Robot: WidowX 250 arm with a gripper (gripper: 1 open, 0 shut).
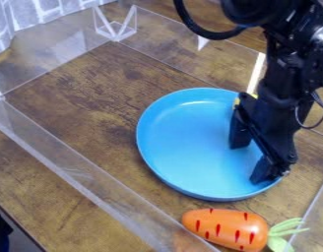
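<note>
My black gripper point(251, 150) is low over the right side of a blue plate point(184, 138), its fingertips at the plate and standing apart, open. I see nothing held between them, though the space between is partly hidden by the gripper body. An orange toy carrot point(227, 226) with red marks and green leaves lies below the plate, near the bottom edge of the view.
Clear plastic walls point(72, 182) border the wooden surface point(86, 113) at the lower left and along the back. The wood left of the plate is bare. A black cable arches over the top right.
</note>
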